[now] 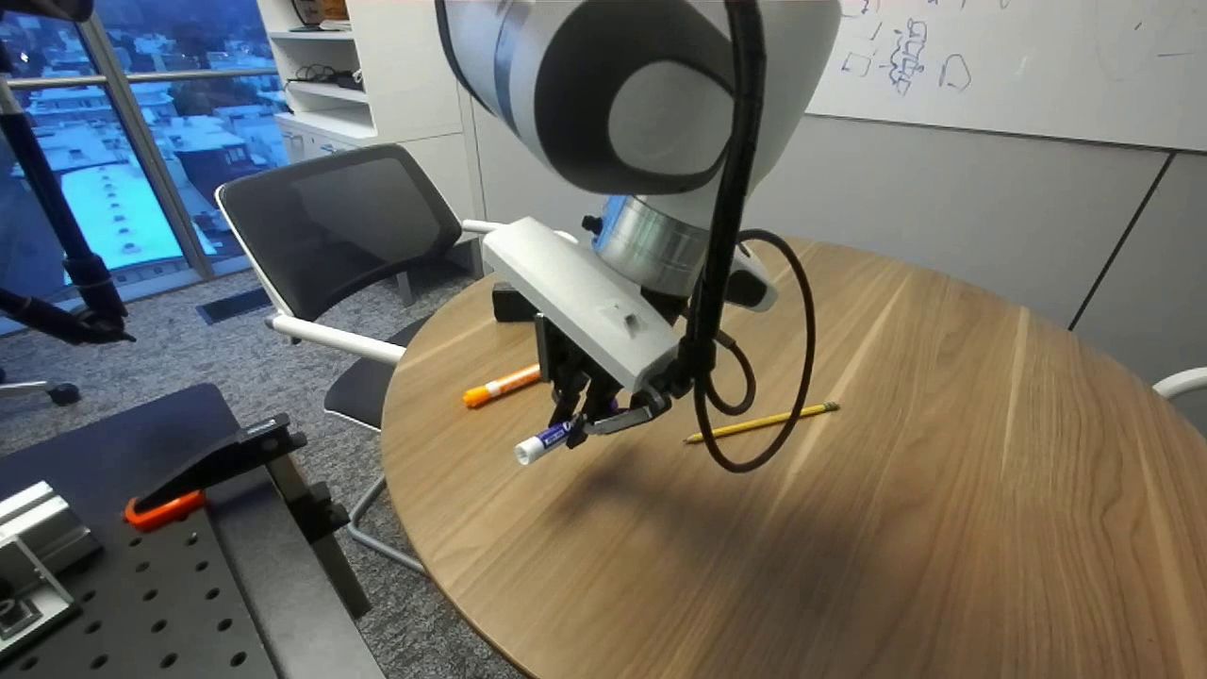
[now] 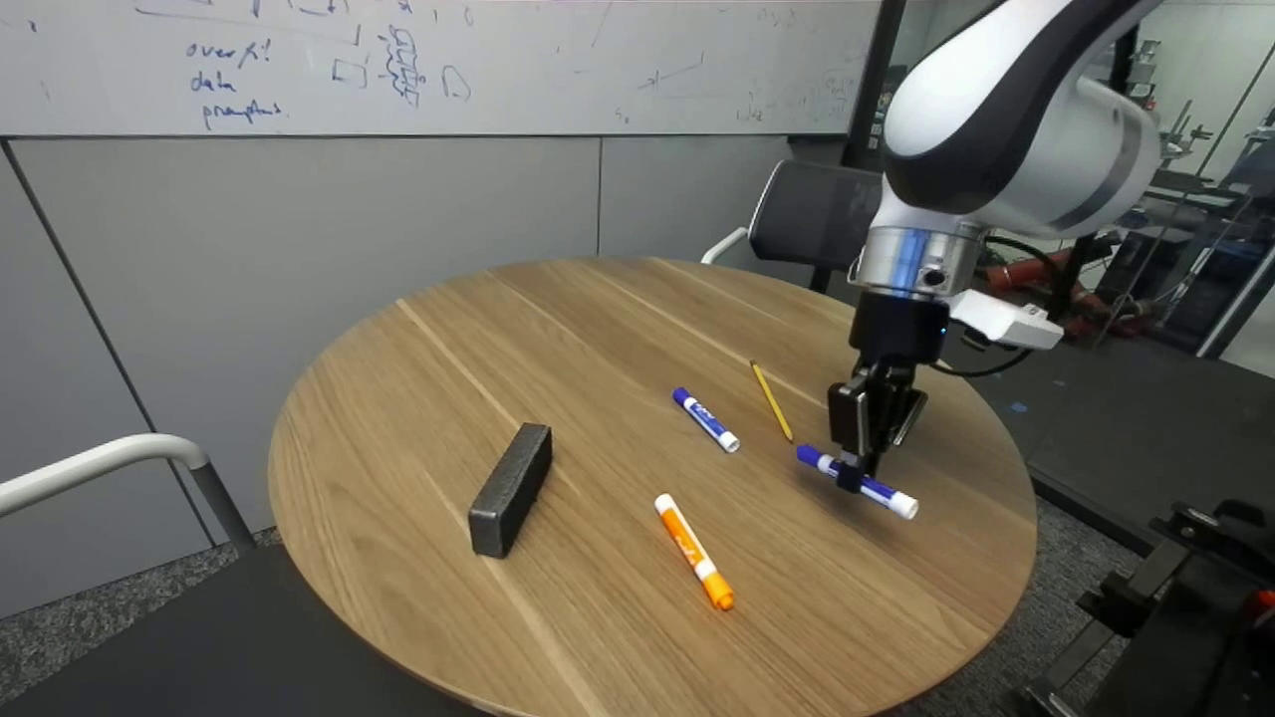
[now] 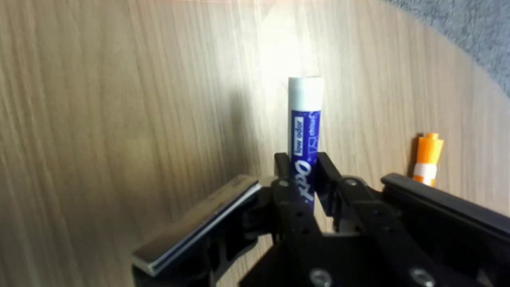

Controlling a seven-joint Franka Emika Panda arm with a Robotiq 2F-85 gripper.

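Observation:
My gripper is shut on a blue marker [image 3: 305,131] with a white end, its two black fingers pressing either side of the barrel. Exterior view 2 has this gripper [image 2: 856,468] over the table's right part, the held marker [image 2: 891,497] sloping down to its white end. A soft shadow on the wood beside the marker suggests a gap above the table; how large is hard to tell. In exterior view 1 the white end of the marker [image 1: 540,442] sticks out to the lower left of the gripper [image 1: 574,425].
On the round wooden table [image 2: 394,478] lie a second blue marker [image 2: 705,418], an orange marker [image 2: 693,552], a yellow pencil [image 2: 771,400] and a black eraser-like block [image 2: 511,490]. Clear wood covers much of the tabletop [image 1: 962,509]. A dark side bench [image 1: 147,453] stands apart.

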